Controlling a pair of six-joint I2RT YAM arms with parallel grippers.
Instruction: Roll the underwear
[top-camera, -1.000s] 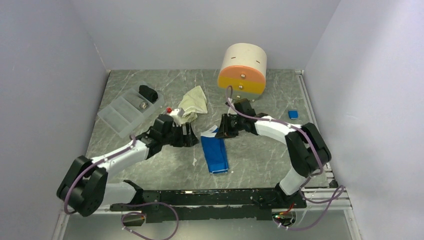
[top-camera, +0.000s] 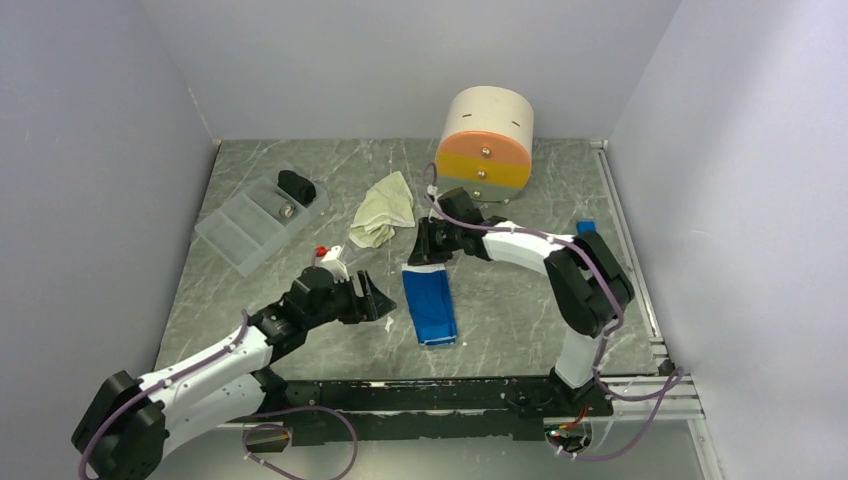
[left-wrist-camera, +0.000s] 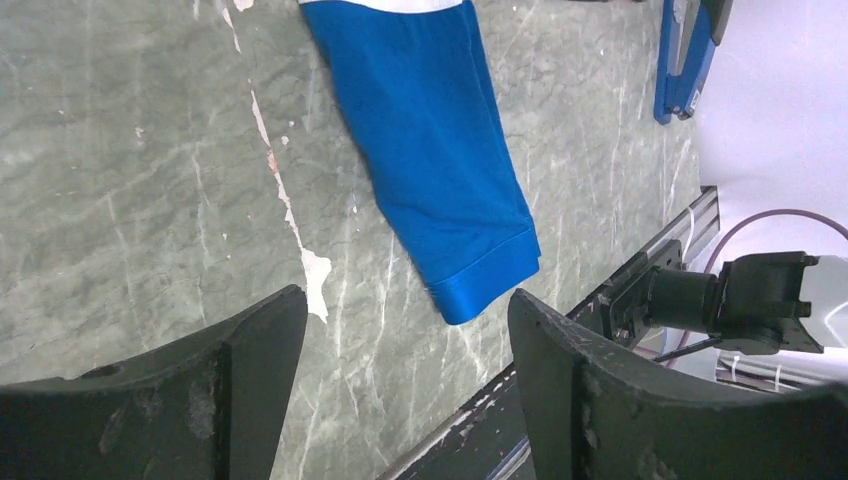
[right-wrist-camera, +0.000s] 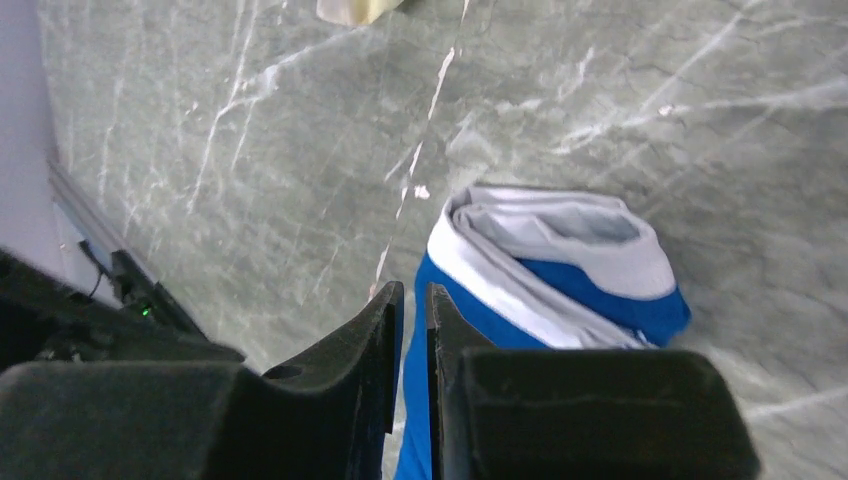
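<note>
The blue underwear (top-camera: 430, 305) lies as a narrow folded strip, its white waistband at the far end. In the right wrist view that waistband (right-wrist-camera: 500, 285) is loosely bunched, with white loops opening rightward. My right gripper (top-camera: 428, 256) is over this far end, its fingers (right-wrist-camera: 378, 350) nearly together. Blue cloth shows in the narrow slit between them; whether any is pinched, I cannot tell. To the left of the strip, my left gripper (top-camera: 374, 303) stands open. Its wrist view has the underwear's near end (left-wrist-camera: 480, 285) just beyond the spread fingers (left-wrist-camera: 270, 350), apart from them.
A pale yellow cloth (top-camera: 383, 210) lies behind the grippers. A clear divided tray (top-camera: 245, 235) at back left holds a black roll (top-camera: 297, 186). A small drawer cabinet (top-camera: 487, 140) stands at the back, and a blue item (top-camera: 586, 227) is at the right.
My right gripper has shifted left along the underwear's far end. My left gripper has come toward the front edge and slightly left. The underwear's near part has stayed put.
</note>
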